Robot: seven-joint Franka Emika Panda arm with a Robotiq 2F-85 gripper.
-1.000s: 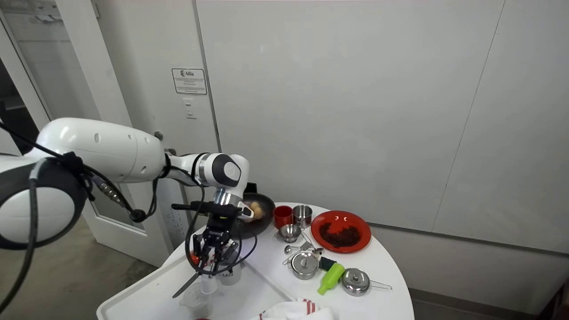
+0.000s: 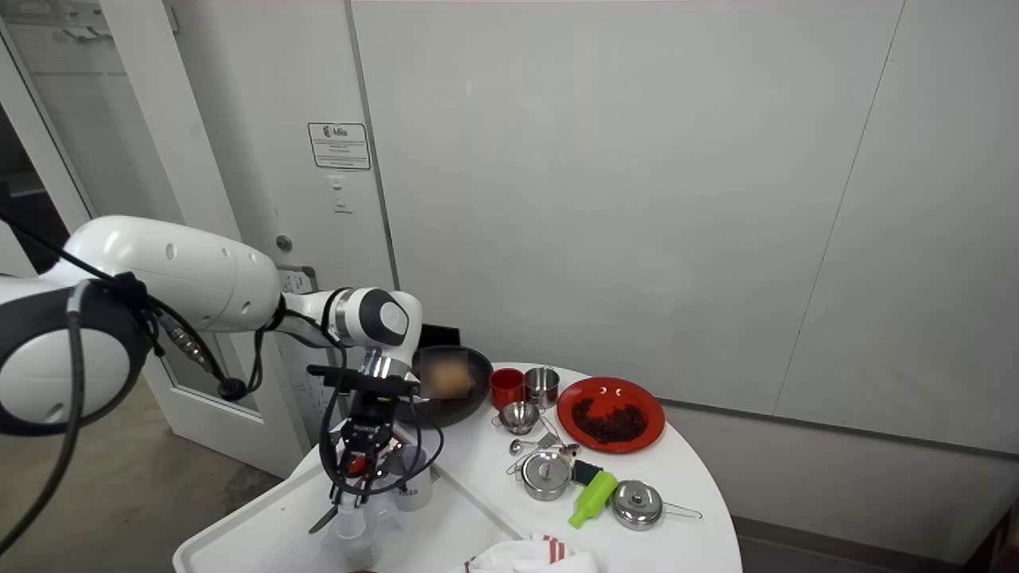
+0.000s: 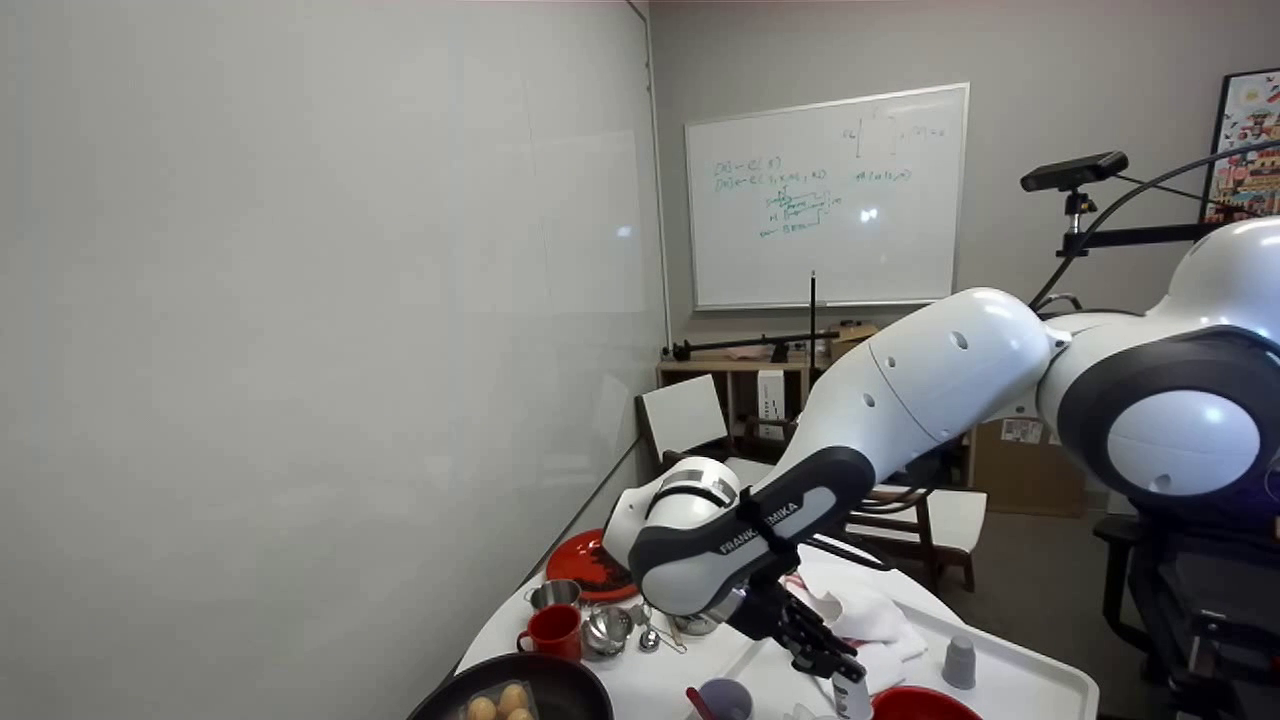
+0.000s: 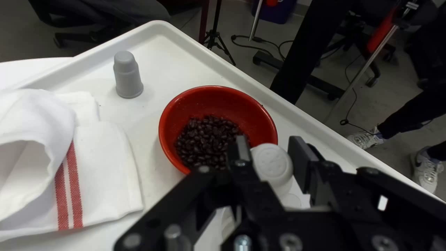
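A small white shaker with a dotted round top (image 4: 272, 164) sits between the fingers of my gripper, which is shut on it. Exterior view 2 shows the white shaker (image 3: 852, 697) below my gripper (image 3: 836, 668), beside the edge of the red bowl (image 3: 924, 706). In the wrist view, the red bowl (image 4: 217, 97) of dark beans (image 4: 205, 142) lies just beyond the fingers. Exterior view 1 has my gripper (image 2: 351, 498) low over the left part of the table; the shaker's base is hard to make out there.
A grey shaker (image 4: 128, 76) stands on the white tray (image 4: 161, 46) past the bowl. A striped towel (image 4: 96, 167) lies to the left. The black pan (image 2: 478, 401), red plate (image 2: 570, 420) and steel cookware (image 2: 545, 474) occupy the table's other side.
In exterior view 1 my gripper has moved left and a little lower, carrying the white shaker along. The pan's contents now appear blurred; the other table items have stayed put.
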